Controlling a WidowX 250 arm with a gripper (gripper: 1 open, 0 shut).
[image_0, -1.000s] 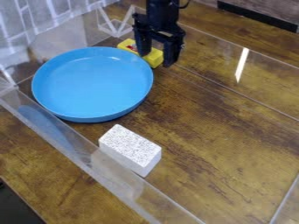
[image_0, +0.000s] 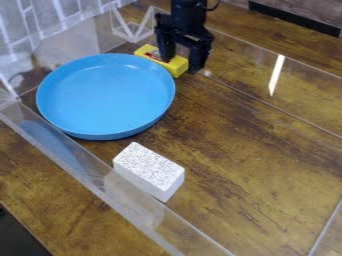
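My black gripper (image_0: 182, 54) hangs at the top centre, open, with its fingers around or just over a yellow box (image_0: 150, 55) with red markings. The box lies on the wooden table just behind a large blue plate (image_0: 104, 95). The gripper partly hides the box's right end, and whether it touches the box is unclear.
A white speckled block (image_0: 148, 172) lies in front of the plate. Clear plastic walls (image_0: 80, 172) run along the left and front-left. The wooden table (image_0: 254, 150) is bare to the right.
The gripper has shifted slightly around the yellow box. The plate and white block have not moved.
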